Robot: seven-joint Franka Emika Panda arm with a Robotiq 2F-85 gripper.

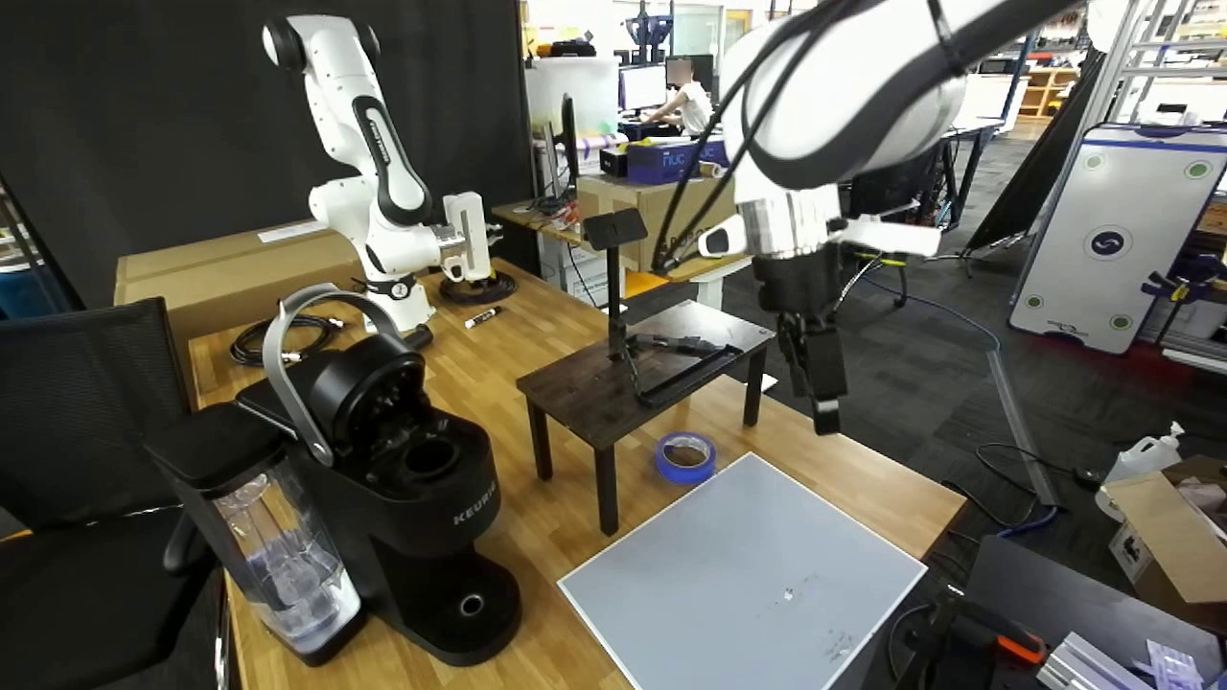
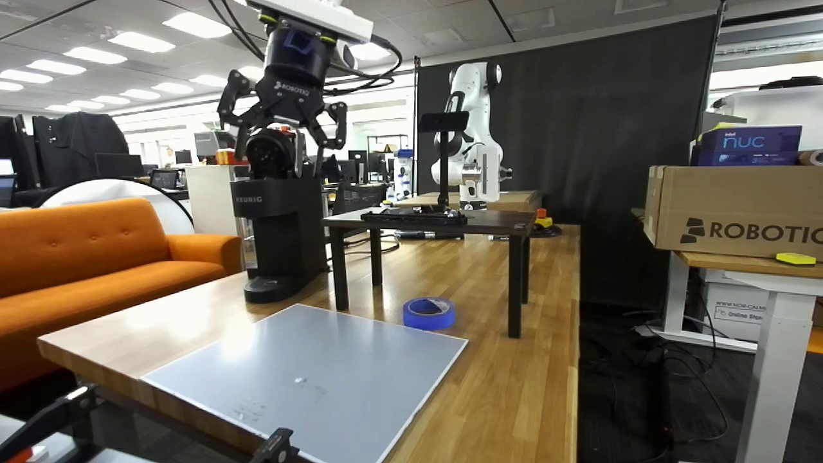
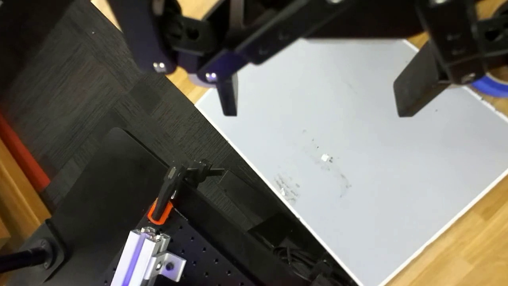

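My gripper is open, its fingers wide apart with nothing between them. In the first exterior view the gripper (image 1: 822, 408) hangs in the air above the right part of the table, pointing down. A flat grey board with a white edge (image 3: 381, 190) shows below and between the fingers, well clear of them. That grey board (image 1: 748, 575) lies at the table's near end, partly past the edge. A blue tape roll (image 1: 686, 458) sits beside it, near the legs of a small dark stand (image 1: 575, 397).
A black Keurig coffee maker (image 1: 437, 483) with its lid raised stands at the left. On the stand is a black upright holder (image 1: 616, 276). Another white arm (image 1: 380, 172) occupies the table's far end. Black equipment with a clamp (image 3: 164, 205) lies beyond the table edge.
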